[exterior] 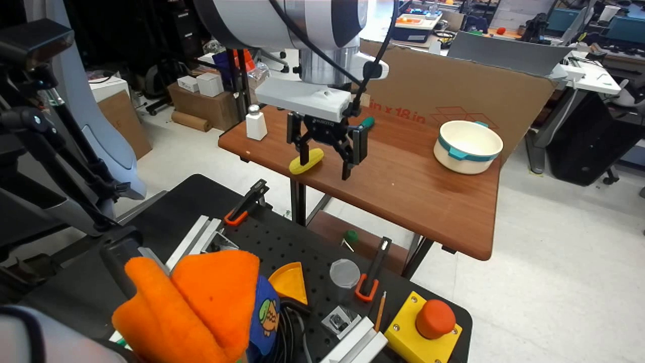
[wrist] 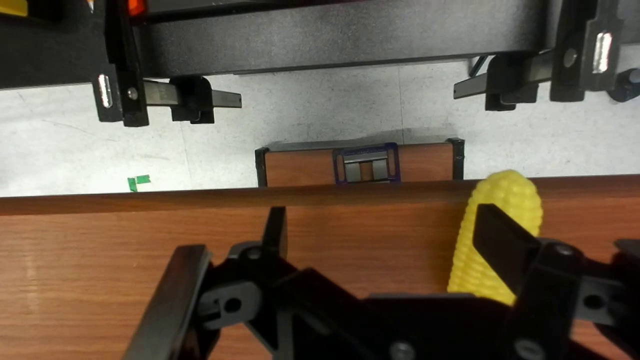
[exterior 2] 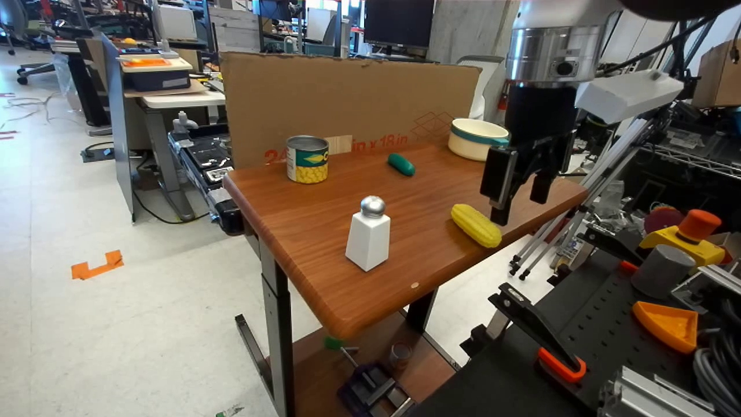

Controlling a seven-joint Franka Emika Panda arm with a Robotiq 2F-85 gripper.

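My gripper [exterior: 324,166] is open above the near edge of the wooden table, its fingers wide apart and empty. On the tabletop lies a yellow corn cob [exterior 2: 476,225], close to that edge. In the wrist view the corn [wrist: 493,270] sits under the right finger, which hides part of it, rather than midway between the fingers. In exterior view 1 one finger overlaps the corn; whether they touch I cannot tell.
A white shaker [exterior 2: 369,234], a corn can [exterior 2: 307,160] and a green object [exterior 2: 401,164] stand or lie on the table [exterior: 411,181]. A cream pot [exterior: 468,147] occupies its far end. Cardboard [exterior 2: 333,90] walls the back. Between corn and pot the surface looks clear.
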